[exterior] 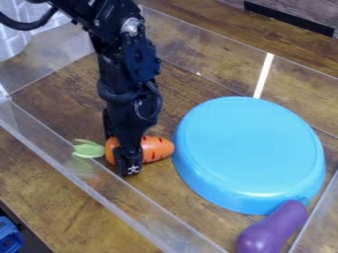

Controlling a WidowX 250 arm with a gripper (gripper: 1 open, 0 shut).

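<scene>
My black gripper [126, 156] is low over the wooden surface, its fingers down around an orange toy carrot [156, 148] with pale green leaves pointing left. The fingers overlap the carrot's middle; whether they are closed on it is hard to see.
A large light blue round object [247, 148] lies right of the carrot. A purple toy eggplant [268, 232] is at the lower right. Clear plastic walls border the area on the left and right. The wood behind the blue object is mostly clear.
</scene>
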